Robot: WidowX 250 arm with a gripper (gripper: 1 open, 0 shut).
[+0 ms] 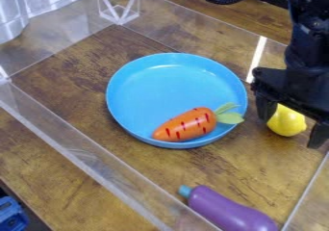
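Note:
My black gripper (pixel 291 115) is open on the right, its fingers down on either side of a yellow lemon (pixel 286 121) on the wooden table. A blue plate (pixel 161 86) holds an orange toy carrot (pixel 187 125) with pale green leaves. A purple toy eggplant (pixel 229 208) lies at the bottom.
Clear plastic walls (pixel 52 134) border the wooden table (pixel 64 71). Bare wood lies left of the plate and between the plate and the eggplant. A blue object (pixel 8 216) sits at the lower left corner, outside.

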